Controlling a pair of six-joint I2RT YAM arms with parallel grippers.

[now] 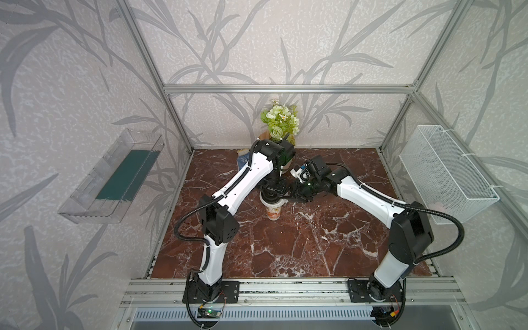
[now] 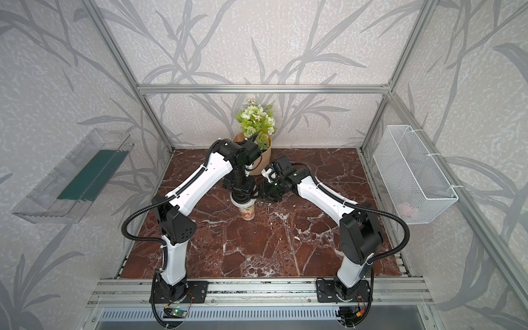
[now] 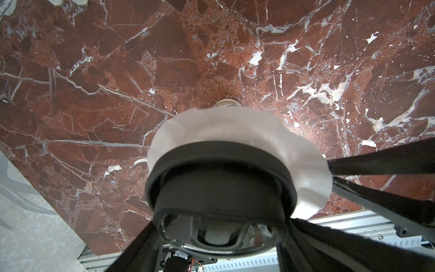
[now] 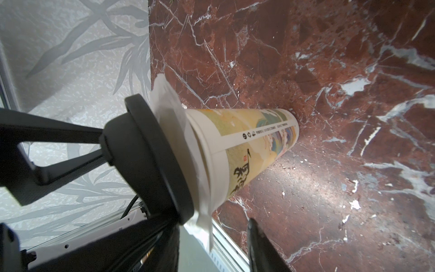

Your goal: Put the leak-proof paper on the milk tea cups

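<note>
A patterned paper cup [image 4: 247, 145] stands upright on the marble table, seen along its side in the right wrist view. White leak proof paper [image 3: 308, 167] spreads over its mouth, its wavy edge sticking out past the rim. Over the paper sits a round black lid-like piece [image 3: 217, 151], with my left gripper shut on its narrower upper part. On the cup's right side is my right gripper, its fingers apart; the paper's lower flap [image 4: 204, 231] reaches into the gap between them. Whether the paper touches either finger cannot be told.
Behind the arms stands a flower pot [image 2: 263, 159] with white-green flowers [image 2: 255, 118], next to a blue item [image 1: 242, 159]. A clear tray [image 1: 129, 176] hangs left and a white mesh basket [image 1: 445, 170] right. The table's front and right are clear.
</note>
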